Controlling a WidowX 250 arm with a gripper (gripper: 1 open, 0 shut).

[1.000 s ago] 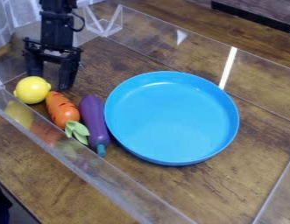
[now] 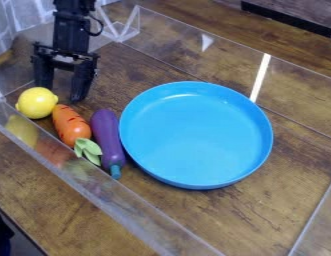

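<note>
The black gripper (image 2: pixel 64 80) hangs at the upper left, open, its fingers low over the wooden surface just behind a yellow round object (image 2: pixel 36 102). An orange carrot (image 2: pixel 70 127) with pale green leaves lies in front of that, and a purple eggplant (image 2: pixel 106 138) lies to its right. Nothing shows clearly between the fingers.
A large blue plate (image 2: pixel 196 134) fills the middle right. Clear walls border the area at the left, back and right. Bare wood (image 2: pixel 181 55) is free behind the plate.
The arm and gripper have shifted very slightly; the objects and plate stay where they were.
</note>
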